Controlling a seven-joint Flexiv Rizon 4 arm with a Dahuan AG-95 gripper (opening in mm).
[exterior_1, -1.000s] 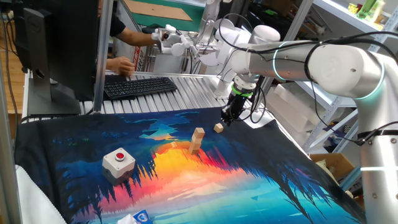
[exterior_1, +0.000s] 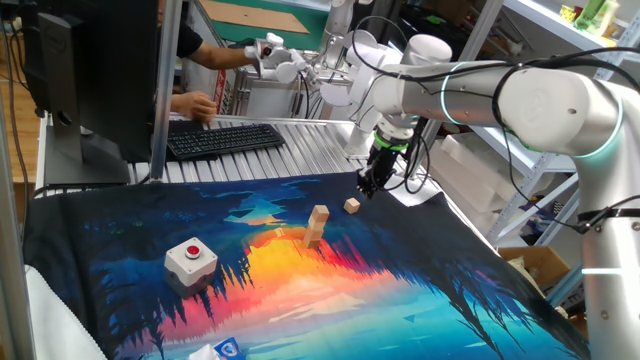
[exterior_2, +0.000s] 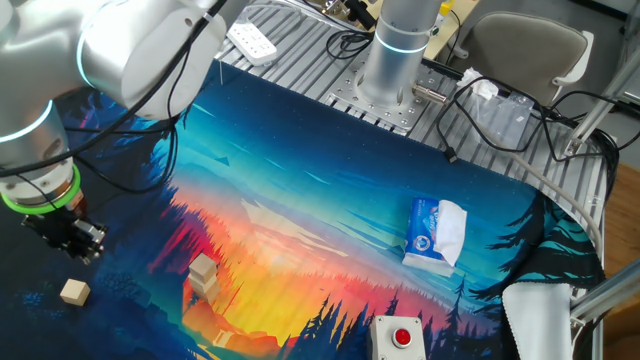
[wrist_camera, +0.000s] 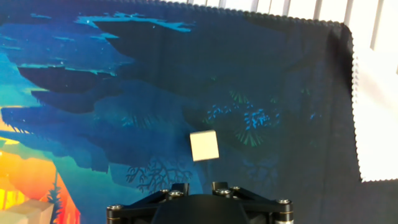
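A lone pale wooden cube (exterior_1: 351, 205) lies on the dark part of the printed cloth. In the wrist view the cube (wrist_camera: 204, 145) sits just ahead of the fingertips, with bare cloth around it. My gripper is open; a small gap shows between its tips, and nothing is in it. From the second exterior view, the gripper (exterior_2: 97, 243) hangs above and beside the cube (exterior_2: 75, 292), apart from it. Wooden blocks stand stacked in a small tower (exterior_1: 316, 228) on the orange part of the cloth.
A grey box with a red button (exterior_1: 191, 265) and a blue-and-white tissue pack (exterior_2: 434, 236) rest on the cloth. Beyond its far edge lie a keyboard (exterior_1: 225, 141) and a monitor (exterior_1: 100, 90). Cables hang around the arm. Cloth around the cube is clear.
My gripper has shifted very slightly to the right in exterior view 1. The cube and the block tower have stayed in place.
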